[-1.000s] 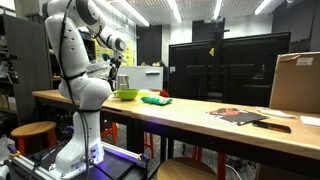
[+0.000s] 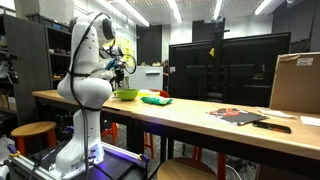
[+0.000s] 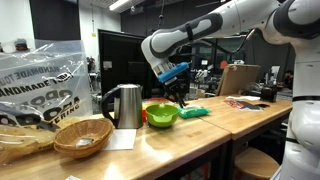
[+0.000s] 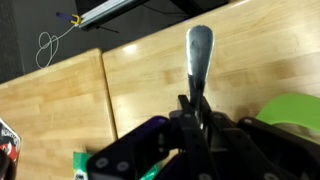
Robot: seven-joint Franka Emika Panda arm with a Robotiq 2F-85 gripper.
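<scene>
In the wrist view my gripper is shut on a silver metal utensil (image 4: 199, 52), which looks like a spoon; its rounded end points away from the fingers over the wooden table. A green bowl (image 4: 293, 112) lies to the right of the fingers there, partly cut off by the frame. From exterior view 2, the gripper (image 3: 181, 99) hangs above the table close to the green bowl (image 3: 162, 116), on its right side. The utensil is too small to make out clearly in the exterior views.
A silver kettle (image 3: 126, 106) and a wicker basket (image 3: 83, 136) stand left of the bowl. A green packet (image 3: 204, 114) lies to its right. Dark flat items (image 2: 237, 116) rest farther along the table, with bare wood between.
The gripper has moved a little to the right above the table, and the upper part of the arm has swung to the right. Bowl and packet look unmoved.
</scene>
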